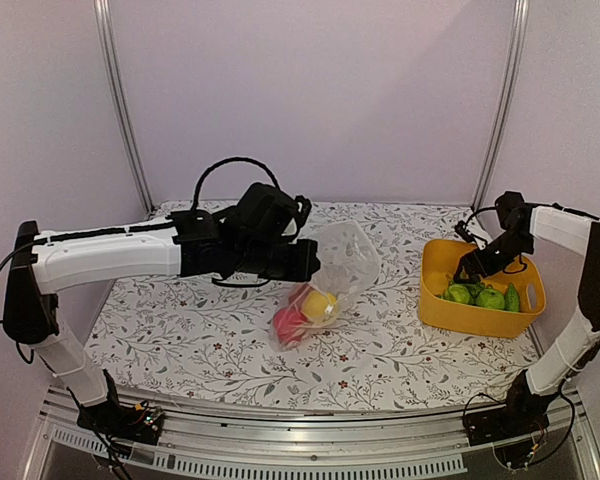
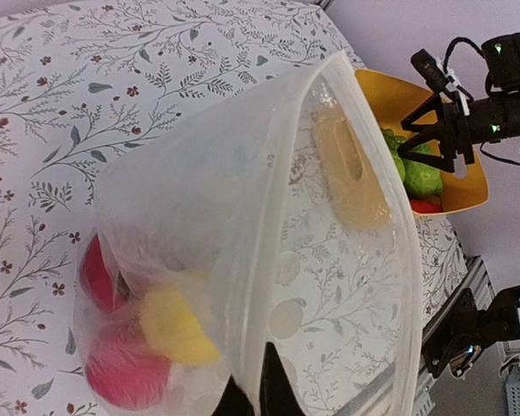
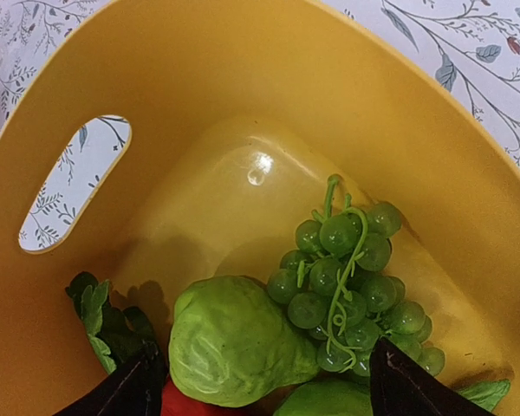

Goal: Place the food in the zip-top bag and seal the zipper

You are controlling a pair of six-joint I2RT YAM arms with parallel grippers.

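A translucent zip top bag (image 1: pixel 345 270) holds red and yellow food (image 2: pixel 178 321). My left gripper is shut at the bag's rim. A yellow bin (image 1: pixel 480 318) on the right holds green grapes (image 3: pixel 338 286), a pale green food (image 3: pixel 225 338), leafy greens (image 3: pixel 104 325) and something red. My right gripper is down in the bin, fingers apart over the pale green food, apparently holding nothing.
The floral table is clear behind and in front of the bag. Pale walls stand at the back and sides, and a metal rail runs along the front edge.
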